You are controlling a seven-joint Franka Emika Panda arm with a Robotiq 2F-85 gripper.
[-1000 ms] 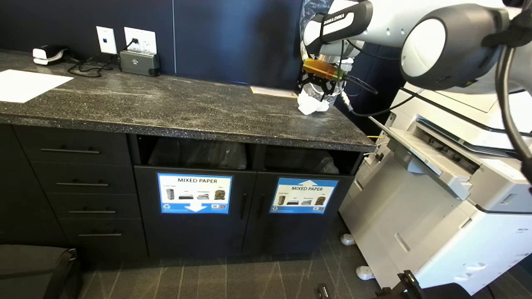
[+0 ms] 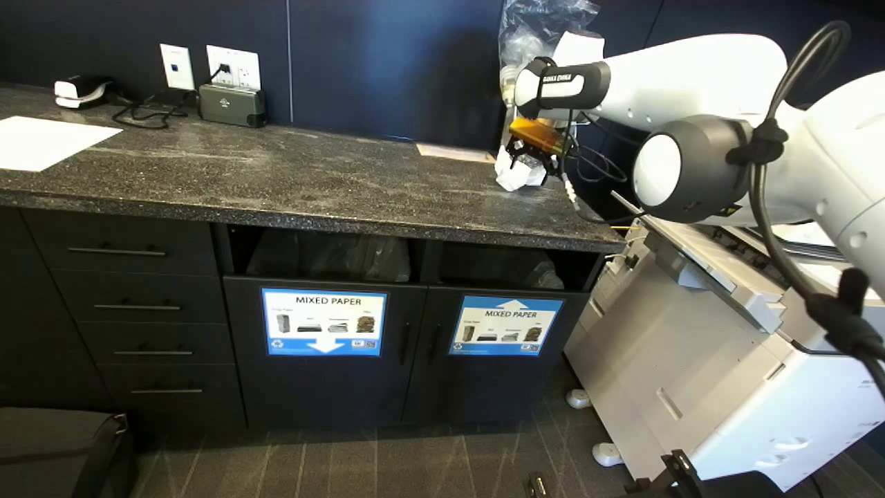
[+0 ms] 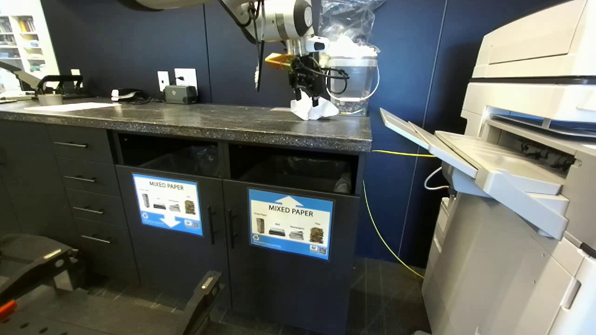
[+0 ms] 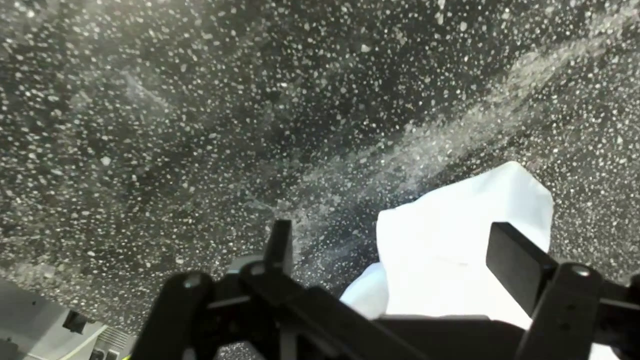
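A crumpled white paper [image 3: 311, 109] lies on the dark speckled countertop [image 3: 223, 116], near its right end. My gripper [image 3: 308, 99] is down over it, the fingers spread. In the wrist view, part of the crumpled paper [image 4: 447, 258] shows between the open fingers, closer to the right finger [image 4: 517, 264]; the left finger [image 4: 279, 249] has bare counter beside it. Whether either finger touches the paper I cannot tell. From exterior view 1 the paper [image 2: 516, 173] is partly covered by my gripper [image 2: 531, 169].
Just behind the paper stands a clear bucket [image 3: 350, 78] with a bag in it. A grey printer [image 3: 519, 167] is beyond the counter's right edge. Two open bin slots sit under the counter, above MIXED PAPER signs [image 3: 290, 223]. The counter's middle is mostly clear.
My gripper has come down closer around the crumpled paper, and the arm's larger joints have shifted lower and leftward in the exterior view. The paper appears in the same spot.
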